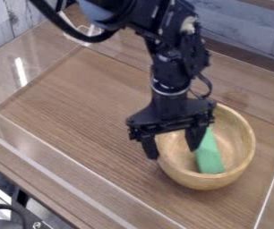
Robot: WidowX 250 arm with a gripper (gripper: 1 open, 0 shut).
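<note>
A round tan wooden bowl (235, 134) sits on the wooden surface at the right, with a green elongated object (210, 156) lying inside it. My black gripper (172, 139) is over the left part of the bowl, open, its fingers apart. Its left finger reaches down by the bowl's left rim; the right one hangs over the inside, beside the green object. Part of the bowl is hidden behind the arm.
The wooden table (73, 116) is clear to the left. A pale plank wall (247, 45) stands at the back, and black cables show at the lower left corner.
</note>
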